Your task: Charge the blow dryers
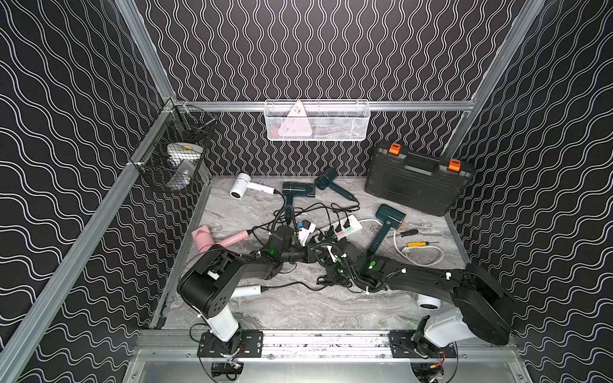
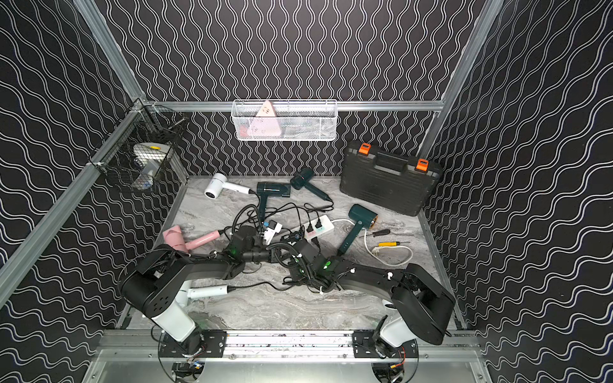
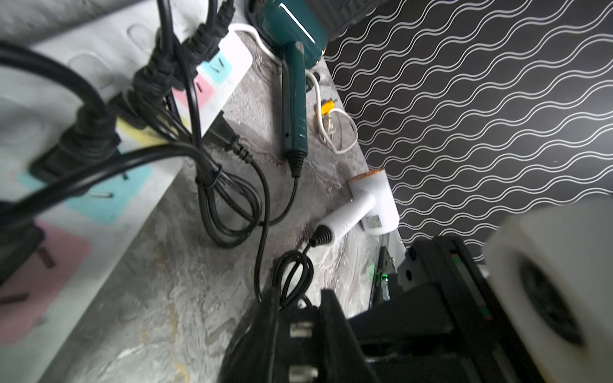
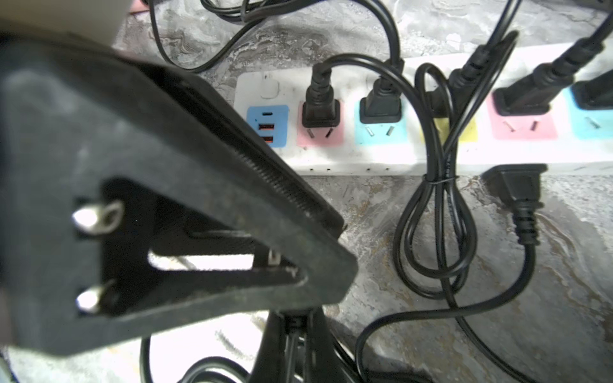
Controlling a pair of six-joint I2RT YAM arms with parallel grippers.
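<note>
My two grippers meet over the middle of the table, in front of the white power strip [image 4: 319, 159], which has several black plugs in it. My left gripper and my right gripper both have their fingers close together at the bottom of their wrist views; what is between them is hard to make out. A loose black plug [image 4: 517, 182] lies just in front of the strip in the right wrist view. Around them lie blow dryers: pink [image 1: 203, 237], white [image 1: 240, 185] and dark green [image 1: 389, 215], among others, with tangled black cables.
A black case [image 1: 418, 182] stands at the back right. Tools [image 1: 418, 244] and a white cable lie at the right. A black wire basket [image 1: 178, 134] hangs at the left and a white mesh basket [image 1: 317, 127] at the back. The front middle of the table is fairly clear.
</note>
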